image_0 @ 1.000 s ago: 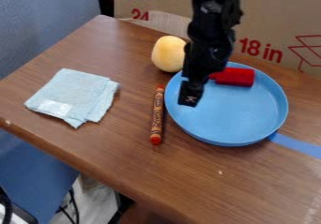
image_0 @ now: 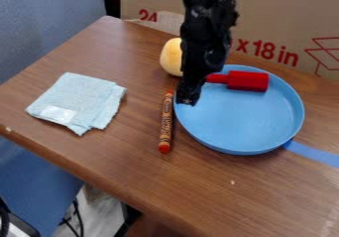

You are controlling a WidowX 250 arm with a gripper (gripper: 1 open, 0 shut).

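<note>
My black gripper (image_0: 188, 90) hangs over the left rim of the blue plate (image_0: 245, 122); whether its fingers are apart or closed is hard to tell. A red object (image_0: 247, 81) lies at the back of the plate, partly behind the gripper. An orange stick with a red tip (image_0: 166, 130) lies on the wood just left of the plate. A yellow rounded object (image_0: 171, 57) sits behind, partly hidden by the arm.
A folded light-blue cloth (image_0: 77, 102) lies on the table (image_0: 106, 172) at the left. A cardboard box (image_0: 291, 33) stands at the back. Blue tape (image_0: 315, 155) runs off to the right.
My gripper has moved left from over the plate to its rim and now partly covers the yellow object. The things on the table look unmoved.
</note>
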